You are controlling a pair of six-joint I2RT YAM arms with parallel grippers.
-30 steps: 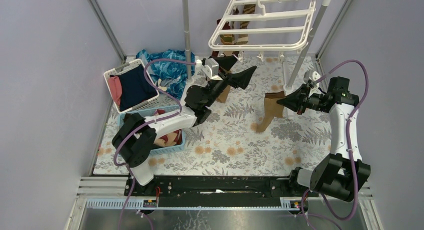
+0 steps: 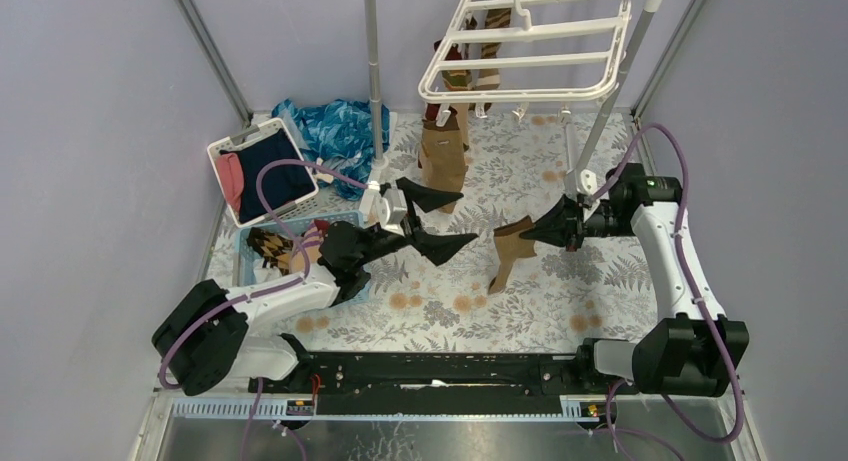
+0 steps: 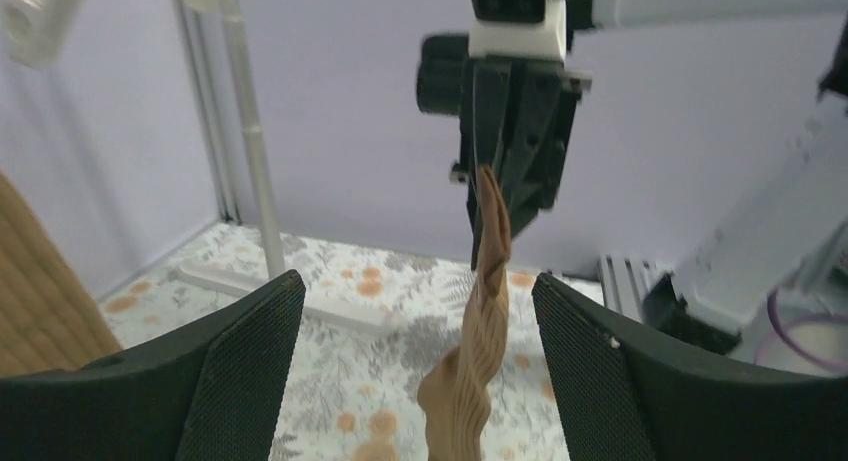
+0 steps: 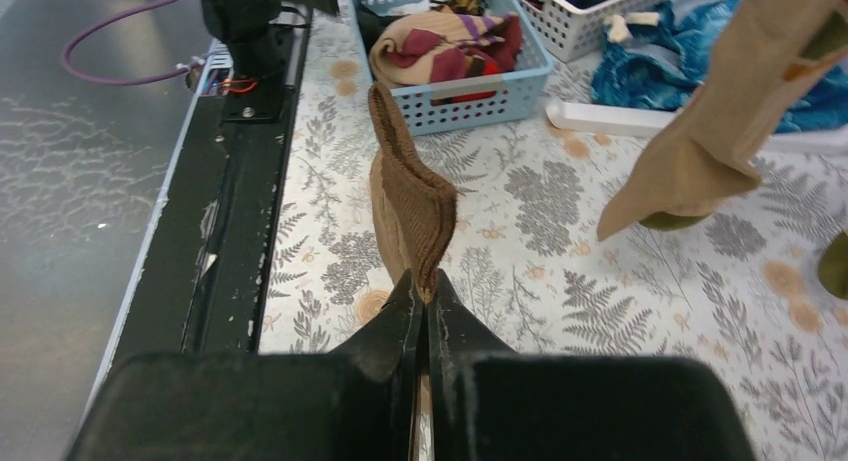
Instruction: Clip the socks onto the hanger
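Observation:
A brown sock hangs from my right gripper, which is shut on its cuff; the right wrist view shows the sock's ribbed edge pinched at the fingertips. My left gripper stands open to the left of that sock, nothing between its fingers. Through the left wrist view the held sock appears ahead, in the gap between the spread fingers. The white hanger with its clips is above and behind both grippers. Other socks hang from its left side.
A blue basket with several socks lies at the left, partly beneath my left arm. Behind it are a white basket of dark cloth and a blue plastic bag. Hanger poles stand at both sides. The front middle of the table is clear.
My left gripper has come left and toward the front, away from the hanging socks, staying open. The right gripper has carried its sock left and slightly frontward.

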